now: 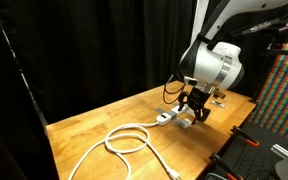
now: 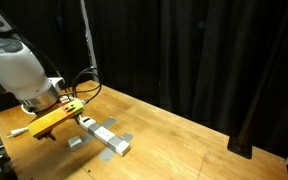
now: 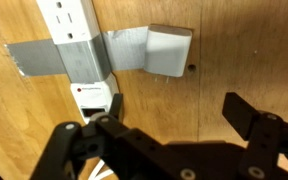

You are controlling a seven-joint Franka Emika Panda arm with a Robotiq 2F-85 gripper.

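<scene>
In the wrist view a small white block (image 3: 169,50), seemingly a plug or adapter, lies on the wooden table. Left of it is a white power strip (image 3: 81,55), held down by grey tape (image 3: 39,58). My gripper stands open, and bare wood shows between its fingers. The block is just beyond the gap. From the side, the gripper (image 1: 194,105) hangs low over the table close to the block (image 1: 185,124); its exact height is hard to judge. In the second exterior view the block (image 2: 76,142) sits beside the strip (image 2: 105,136), apart from it.
The strip's white cord (image 1: 114,136) loops over the table's near left part. Dark curtains (image 2: 184,60) stand behind. Wide bare table (image 2: 199,145) lies beyond the strip's end.
</scene>
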